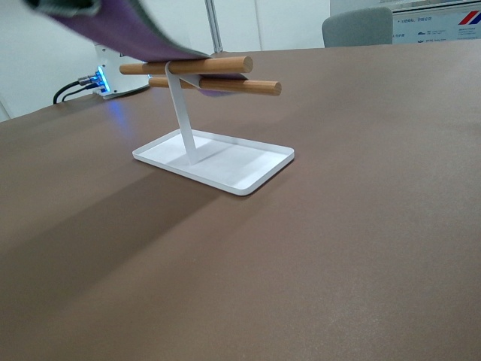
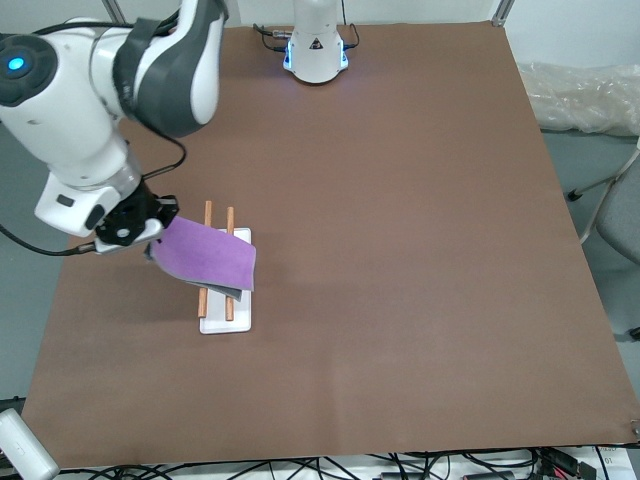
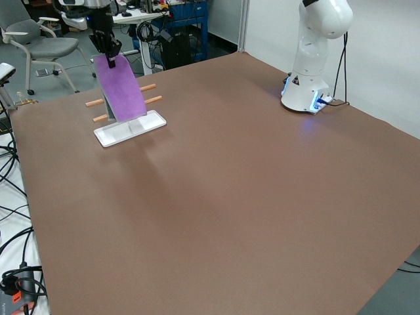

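Note:
A purple cloth (image 2: 205,252) with a grey underside hangs from my gripper (image 3: 110,60) and lies over a small rack with two wooden rods (image 1: 214,86) on a white base (image 1: 210,162). In the left view the gripper, at the end of the arm, is above the rack's left side, with the cloth's edge at it; its fingers are mostly hidden. In the right view the cloth (image 3: 121,88) slopes down from the gripper to the rods.
My own white arm (image 3: 308,79) stands at the table's edge. The brown tabletop (image 2: 400,250) is otherwise clear. Cables crowd the near edge in the left view.

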